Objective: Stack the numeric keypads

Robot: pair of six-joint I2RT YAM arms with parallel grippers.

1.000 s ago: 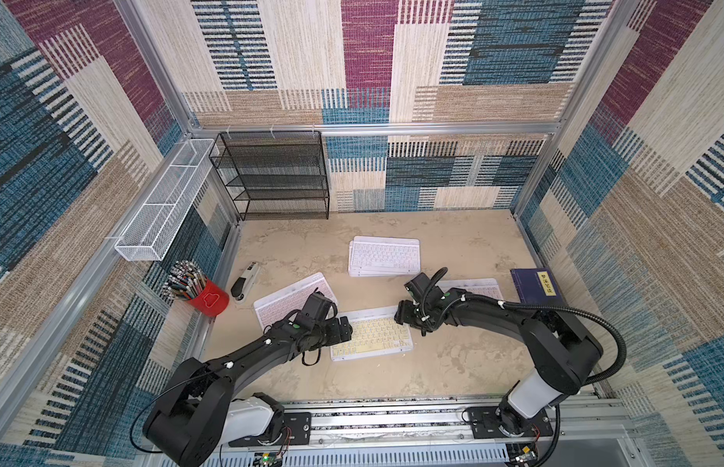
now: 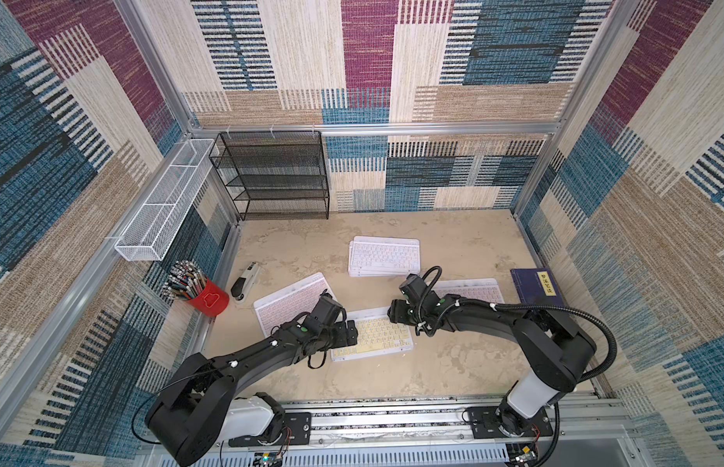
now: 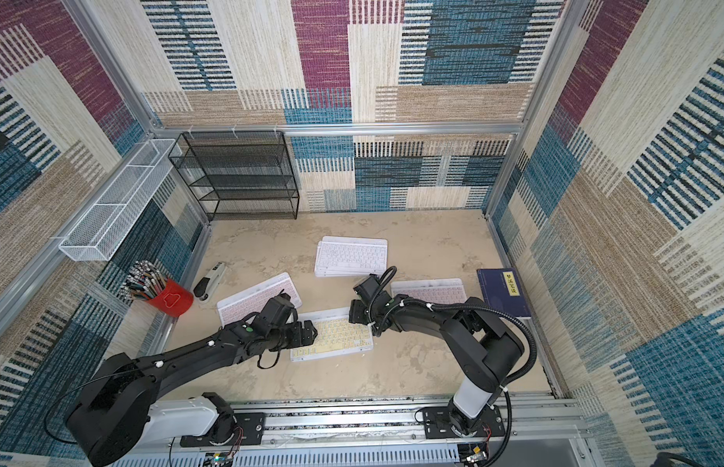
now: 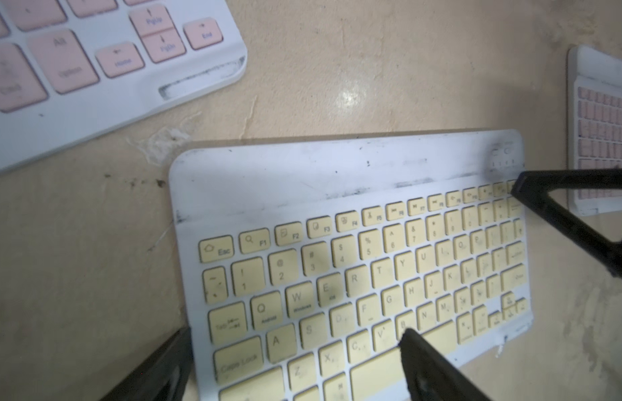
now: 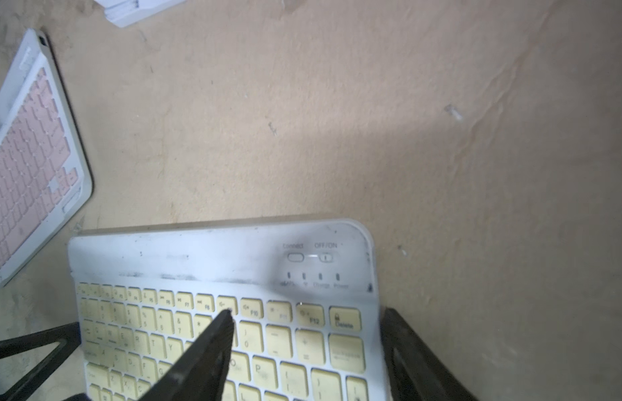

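Note:
A white keyboard with yellow keys point(image 2: 377, 334) lies flat at the front middle of the table. My left gripper is open at its left end, one finger point(image 4: 160, 367) outside the left edge and the other above the keys. At the opposite end my right gripper is open too; one finger point(image 5: 204, 354) is over the keys, while the other is beside the right edge. Farther back lies a stack of white keyboards point(image 2: 385, 253), slightly offset. Pink-keyed keyboards lie left point(image 2: 290, 299) and right point(image 2: 478, 288), each partly hidden by an arm in the top left view.
A red pen cup point(image 2: 210, 299) and a black-and-white tool point(image 2: 244, 281) stand at the left. The dark blue book point(image 2: 533, 286) is at the right edge, and a black wire shelf point(image 2: 276, 175) at the back left. Bare table surrounds the stack.
My left gripper has moved right, farther over the yellow keyboard's left end. The right gripper has shifted slightly left over its right end. The keyboards look unmoved.

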